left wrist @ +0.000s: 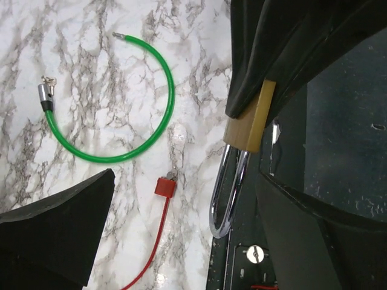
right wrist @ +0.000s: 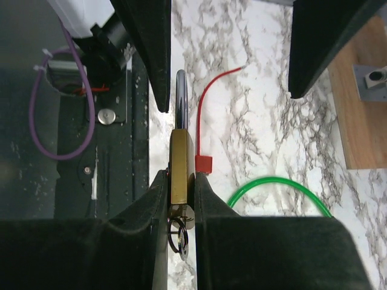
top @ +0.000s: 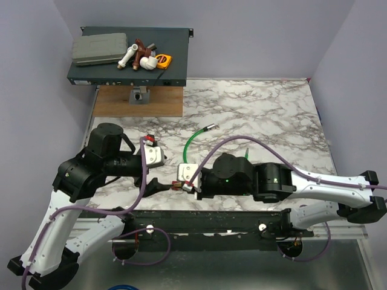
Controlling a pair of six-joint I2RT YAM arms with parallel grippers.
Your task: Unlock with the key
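Note:
A brass padlock point(right wrist: 179, 169) with a long steel shackle is pinched between the black fingers of my right gripper, a key ring hanging below it. In the left wrist view the padlock point(left wrist: 249, 124) hangs from those fingers, shackle downward. My left gripper stands open around that view's lower part, its fingers apart with nothing clearly between them; the shackle is near its right finger. In the top view the two grippers are close together over the front of the marble table.
A green cable lock point(left wrist: 110, 158) with keys at one end lies on the table point(top: 260, 109). A red padlock point(left wrist: 165, 187) on a red cord lies nearby. A wooden board point(top: 103, 106) and a shelf with tools point(top: 181, 60) are at the back left.

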